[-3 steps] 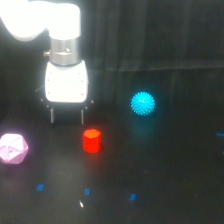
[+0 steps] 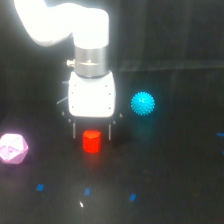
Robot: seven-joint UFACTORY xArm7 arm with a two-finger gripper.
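A small red block [image 2: 91,142] stands on the dark tabletop, left of the middle of the camera view. Just over it is my gripper [image 2: 92,131], hanging from the white arm with its thin fingers spread to the left and right of the block. The fingers look open, with a gap between each finger and the block. Whether the fingertips reach down to the block's height is hard to tell from this angle.
A pale pink faceted ball [image 2: 13,148] lies at the left edge. A spiky cyan ball [image 2: 143,103] sits to the right and farther back. Several small blue marks dot the dark surface, which is mostly clear on the right.
My gripper has moved right and lower in the view, from left of the red block to over it. The block and both balls have stayed put.
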